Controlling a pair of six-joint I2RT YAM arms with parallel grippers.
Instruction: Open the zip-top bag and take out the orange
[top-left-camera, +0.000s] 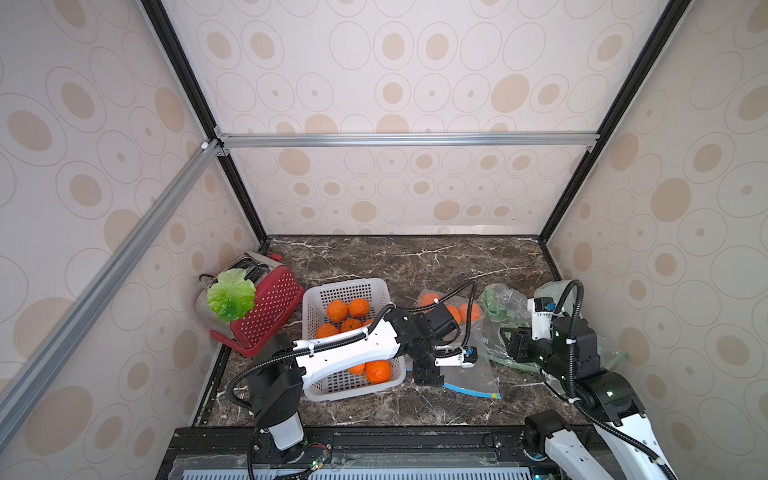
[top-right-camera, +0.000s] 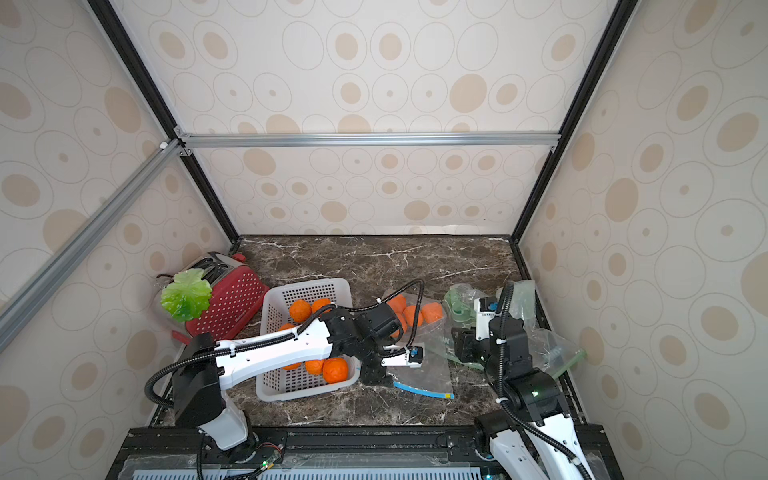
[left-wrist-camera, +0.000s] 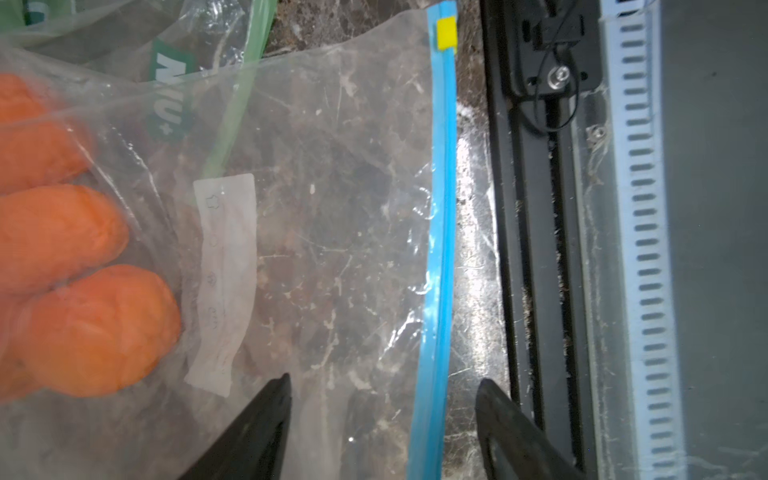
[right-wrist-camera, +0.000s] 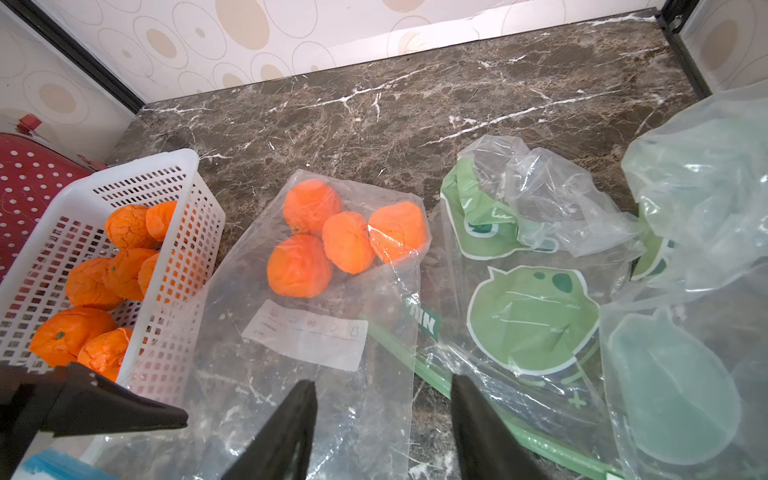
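A clear zip-top bag (right-wrist-camera: 320, 384) lies flat on the marble table, with several oranges (right-wrist-camera: 348, 240) bunched at its far end. Its blue zip strip (left-wrist-camera: 440, 216) with a yellow slider (left-wrist-camera: 446, 33) runs along the side toward the table's front edge. In the left wrist view my left gripper is part open, its fingertips on either side of the blue strip; whether they touch the bag I cannot tell. My right gripper stands open above the bag's right side, nothing between its fingers. The left arm covers part of the bag in both top views.
A white basket (right-wrist-camera: 180, 264) of oranges stands left of the bag. Transparent bags with green prints (right-wrist-camera: 532, 320) lie to the right. A red perforated container (top-left-camera: 268, 308) with a green leaf sits far left. The back of the table is clear.
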